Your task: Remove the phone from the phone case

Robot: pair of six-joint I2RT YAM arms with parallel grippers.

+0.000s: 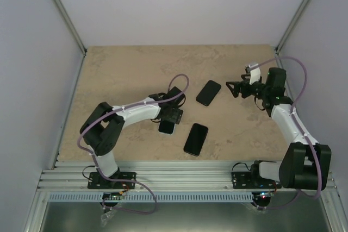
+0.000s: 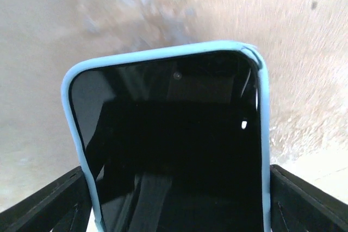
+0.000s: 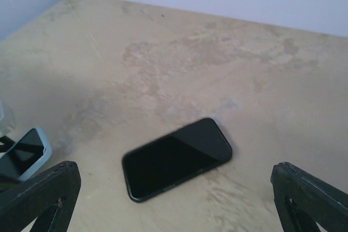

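Note:
A black phone (image 2: 174, 145) sits in a light-blue case (image 2: 265, 134), its rim running along the phone's edges in the left wrist view. Both left fingers (image 2: 304, 205) press against the case's long sides, so my left gripper (image 1: 173, 116) is shut on the cased phone. In the right wrist view the same case (image 3: 39, 161) shows partly at the left edge; how far it is off the table I cannot tell. Far to the right, my right gripper (image 1: 234, 89) hangs open and empty.
Two more dark phones or slabs lie flat on the table: one (image 1: 208, 93) right of and behind the left gripper, one (image 1: 196, 139) in front and to its right. Free table (image 1: 130, 71) stretches along the back.

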